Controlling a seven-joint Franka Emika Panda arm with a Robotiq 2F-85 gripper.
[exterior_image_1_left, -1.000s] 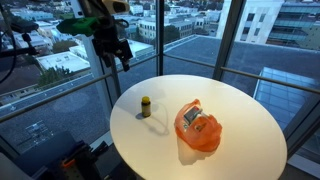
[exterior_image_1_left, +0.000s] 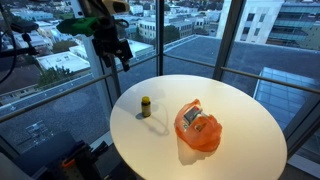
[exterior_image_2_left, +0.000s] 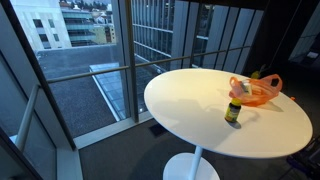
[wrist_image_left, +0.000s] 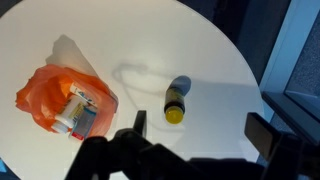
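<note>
A small dark bottle with a yellow cap and a yellowish label (wrist_image_left: 174, 102) stands upright on the white table; in exterior view 1 the bottle (exterior_image_1_left: 146, 106) is near the table's left side. An orange plastic bag (exterior_image_1_left: 198, 138) lies spread on the table, with white items (wrist_image_left: 73, 113) inside it, one partly blue. High above the table edge, my gripper is open, its two dark fingers (wrist_image_left: 262, 136) wide apart in the wrist view. Nothing is between them at finger height; the bottle appears well below, apart from the gripper.
The round white table (exterior_image_1_left: 245, 145) has bare surface around the bottle and the bag. Glass windows with metal frames (exterior_image_2_left: 128, 60) stand close behind it. A thin pale loop or mark on the tabletop runs near the bottle.
</note>
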